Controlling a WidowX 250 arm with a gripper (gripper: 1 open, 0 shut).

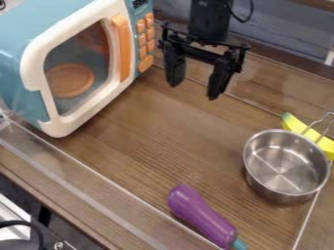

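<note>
My black gripper (196,78) hangs open over the back of the wooden counter, right of a toy microwave (78,59) with a cream door frame and orange buttons. Nothing shows between its fingers. A steel pot (280,171) stands at the right, with a yellow banana (326,146) partly behind it. A purple eggplant toy (196,210) lies at the front.
The middle of the counter (170,137) is bare. A grey wall runs along the back, and a clear rail edges the front left.
</note>
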